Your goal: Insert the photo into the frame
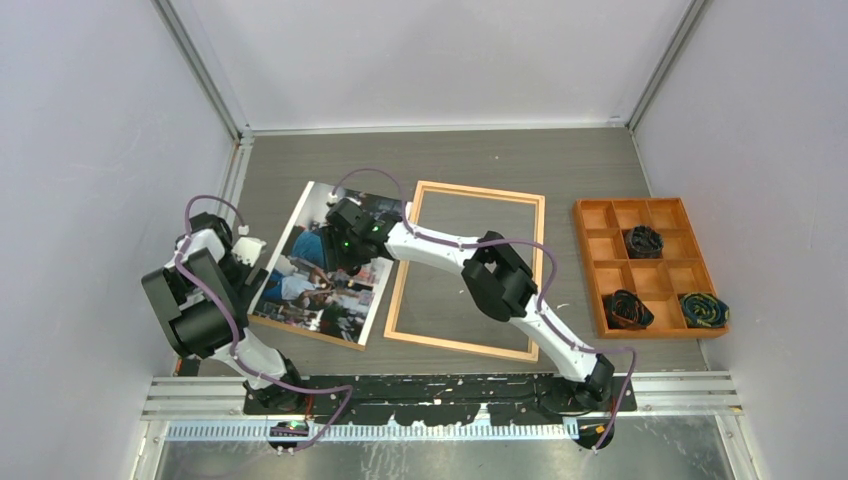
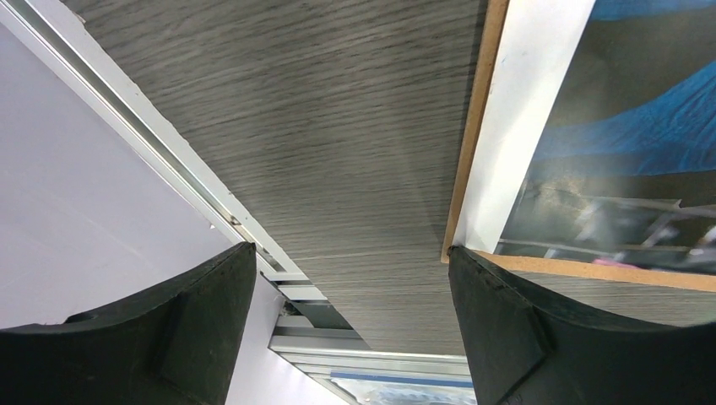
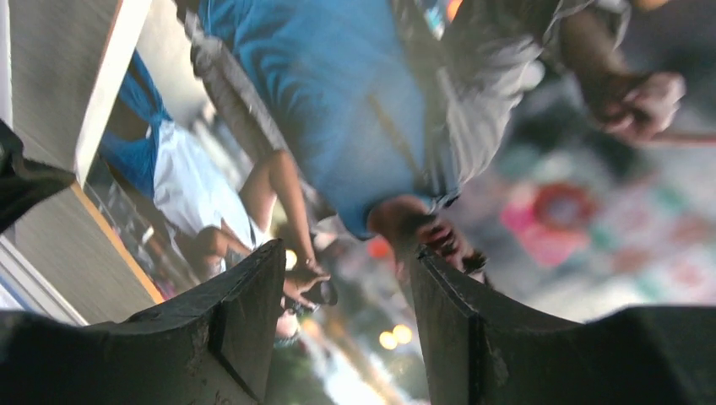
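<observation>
The photo board (image 1: 350, 303), a crowded scene with white side borders, lies tilted on the table left of centre. Right beside it is the empty wooden frame (image 1: 463, 347). My left gripper stands open at the photo's near left corner; its right fingertip (image 2: 463, 256) overlaps that corner in the left wrist view, and whether it touches cannot be told. Over the middle of the photo hovers my right gripper, part open, with only the printed picture showing between its fingers. The arm hides part of the photo and the frame's left side from above.
An orange compartment tray (image 1: 590, 262) holding several dark coils stands at the right. Bare table (image 1: 500, 155) lies behind the frame. Walls close in the left, back and right sides.
</observation>
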